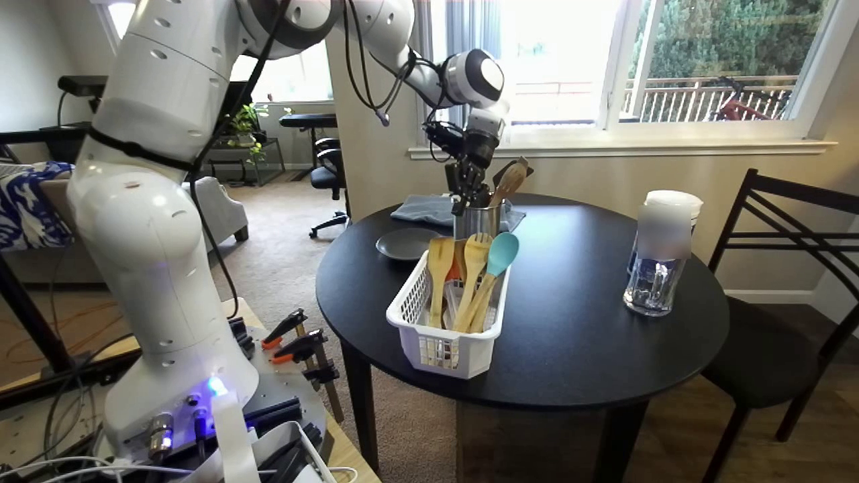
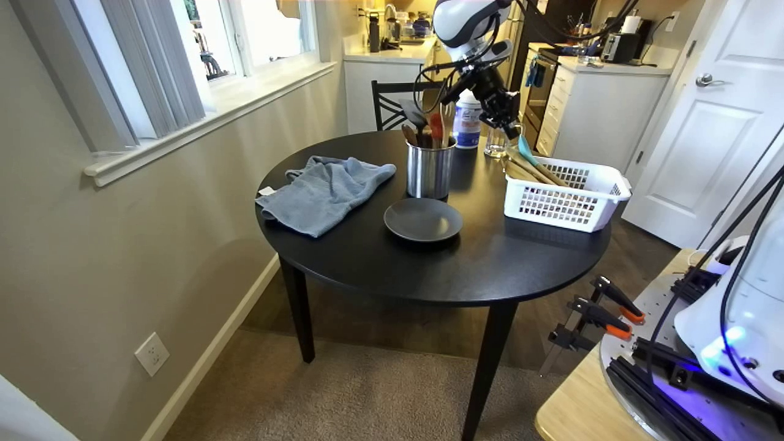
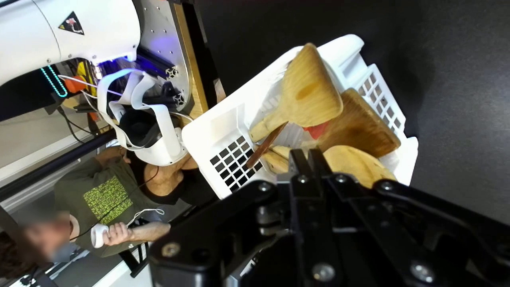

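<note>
My gripper is shut, with nothing visible between its fingers; it hangs above the white basket (image 3: 215, 129). A light wooden turner (image 3: 310, 88) leans inside the basket with its broad face tilted upward in the wrist view. Beside it rest a darker wooden spatula (image 3: 358, 124) and a rounded wooden head (image 3: 356, 165), partly hidden by my fingers. Only a sliver of a red utensil (image 3: 316, 130) shows beneath them. In exterior view 1 the basket (image 1: 448, 362) also holds a slotted wooden fork (image 1: 476, 253) and a teal spoon (image 1: 503, 253).
Behind the basket stands a metal utensil pot (image 2: 428, 173) full of tools. A dark plate (image 2: 423, 220) and a blue-grey towel (image 2: 323, 191) lie nearby. A clear jar (image 1: 650, 286) stands on the right. Bare table (image 1: 564, 282) lies right of the basket.
</note>
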